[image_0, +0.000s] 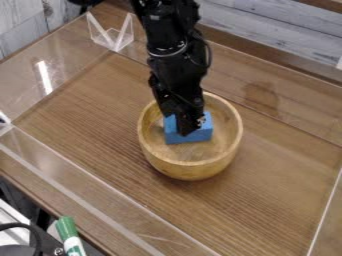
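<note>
A wooden bowl (189, 160) sits on the wooden table, holding a blue block (190, 134). The black robot arm reaches down from the top, and its gripper (179, 118) is at the bowl, over the block. Its fingertips are dark and overlap the block's top, so whether they touch it or how far apart they stand is unclear.
A clear plastic object (115, 30) stands at the top left. A white and green marker-like item (72, 238) and a dark cable lie at the lower left edge. The table is clear left and right of the bowl.
</note>
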